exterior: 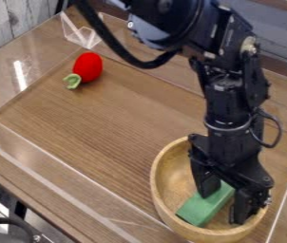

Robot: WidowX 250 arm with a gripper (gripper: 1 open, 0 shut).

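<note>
My black gripper point(230, 185) is over the right part of a yellow bowl point(178, 178) at the lower right, reaching down inside its rim beside a green oblong object point(200, 204). The gripper is open; the arm hides part of the bowl and of the green object.
A red object point(87, 66) with a green end lies at the upper left of the wooden table point(76, 142). The middle and left of the table are otherwise clear. A pale wall runs along the back edges.
</note>
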